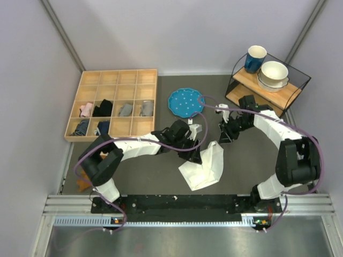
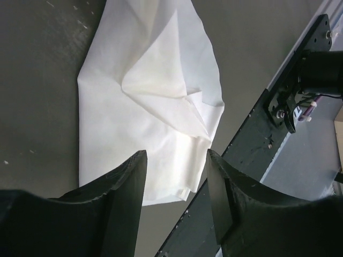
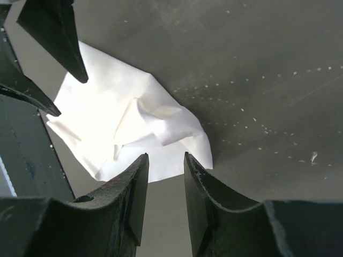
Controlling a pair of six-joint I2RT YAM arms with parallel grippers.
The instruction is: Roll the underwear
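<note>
The white underwear (image 1: 206,171) lies crumpled on the dark table, a folded flap along its upper part, as both wrist views show (image 2: 134,134) (image 3: 107,101). My left gripper (image 1: 194,155) hangs over its left portion; in its wrist view the fingers stand apart (image 2: 176,160) with nothing between them. My right gripper (image 1: 226,136) is just beyond the upper right end of the cloth. Its fingers (image 3: 128,203) are apart in its wrist view, with nothing held between them.
A compartment organiser (image 1: 110,77) with folded clothes is at the back left, a blue plate (image 1: 185,101) at back middle, and a wooden shelf (image 1: 257,88) with cup and bowls at back right. An orange item (image 1: 83,182) lies at left.
</note>
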